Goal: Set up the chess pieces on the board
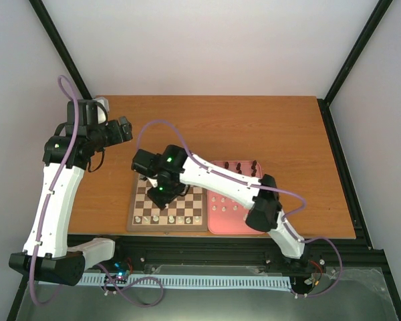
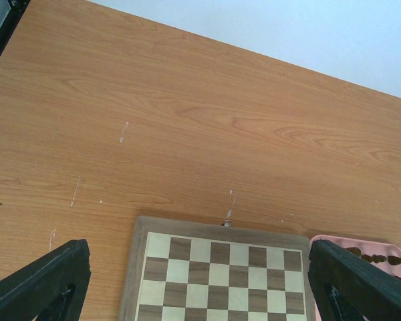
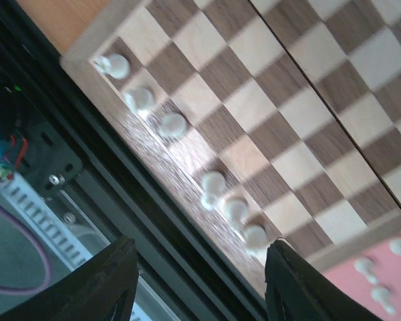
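The chessboard lies at the table's front edge, with several white pieces along its near row. In the right wrist view, white pieces stand on the row's left part and more white pieces on its right part, a gap between the two groups. Above the board hangs my right gripper, its fingers apart and nothing between them. My left gripper is open and empty, high at the left, away from the pieces. The pink tray beside the board holds white pieces in front and dark ones behind.
The right arm crosses over the tray and part of the board, hiding some of both. Bare wooden table lies behind them and to the right. A black frame rail runs along the board's near edge.
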